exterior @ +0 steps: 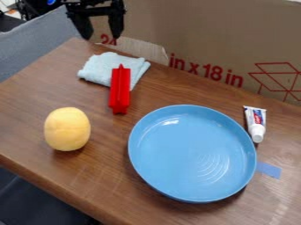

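My gripper (100,28) hangs at the top left, above the back of the table, its fingers apart and nothing seen between them. Below it a folded pale blue cloth (97,67) lies on the wood, with a red elongated object (120,88) at its front edge. A yellow rounded object (67,129) sits front left. A large blue plate (192,154) takes up the front right, and a toothpaste tube (256,124) lies to its upper right.
A cardboard box (217,39) stands along the back. Bare wooden table (177,92) lies between plate and box. A strip of blue tape (269,170) is beside the plate.
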